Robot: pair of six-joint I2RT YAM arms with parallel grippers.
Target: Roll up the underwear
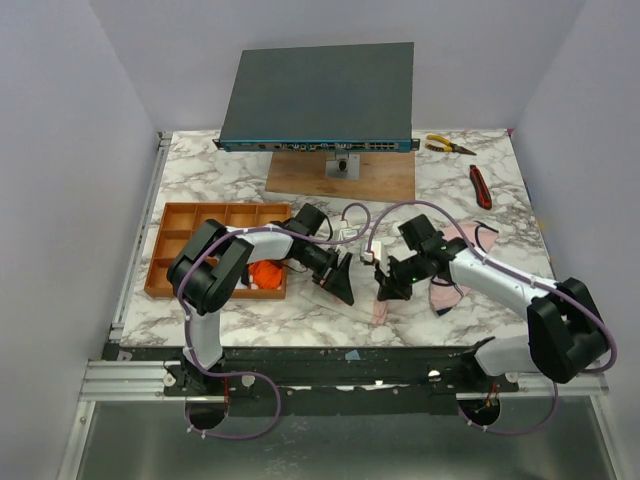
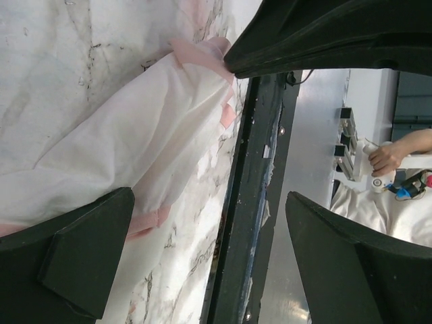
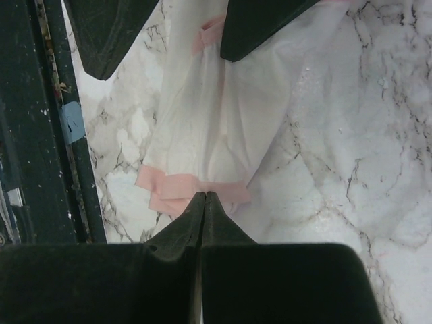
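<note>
White underwear with pink trim [image 3: 223, 128] lies loosely folded on the marble table, its narrow folded end toward the front edge. The left wrist view shows the same white cloth [image 2: 155, 128] beneath my left gripper, which stands open; one finger [image 2: 88, 250] rests at the cloth, the other is clear of it. My right gripper is shut, its tips at the pink hem. Whether a thin fold sits between those tips is hidden. From above, both grippers are close together over the cloth, which the arms partly cover.
A brown divided box [image 1: 180, 235] with an orange item [image 1: 266, 274] stands left, under the left arm. Another pink cloth with dark trim [image 1: 450, 295] lies right, partly under the right arm. Pliers [image 1: 450, 145] and a red cutter [image 1: 480, 187] lie at the back right.
</note>
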